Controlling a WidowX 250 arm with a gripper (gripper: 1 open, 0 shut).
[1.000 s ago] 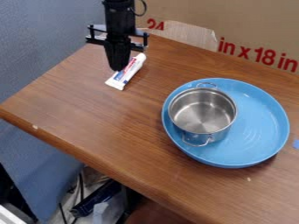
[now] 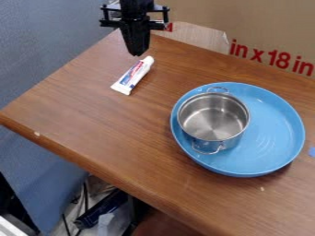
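A black gripper [image 2: 135, 44] hangs at the top of the view, above and behind a white toothpaste tube [image 2: 132, 76] with red and blue print, which lies on the wooden table. The gripper is apart from the tube; whether its fingers are open or shut is hard to tell. At the right, a steel pot [image 2: 213, 116] with wire handles stands on a light blue plate [image 2: 274, 143].
The wooden table [image 2: 99, 129] is clear at the left and front. A cardboard box [image 2: 256, 28] with red lettering stands behind it. Bags and other items lie below the table's front left edge.
Since a second ago, when it was low by the tube, the gripper has risen toward the top. Tube, pot and plate are unmoved.
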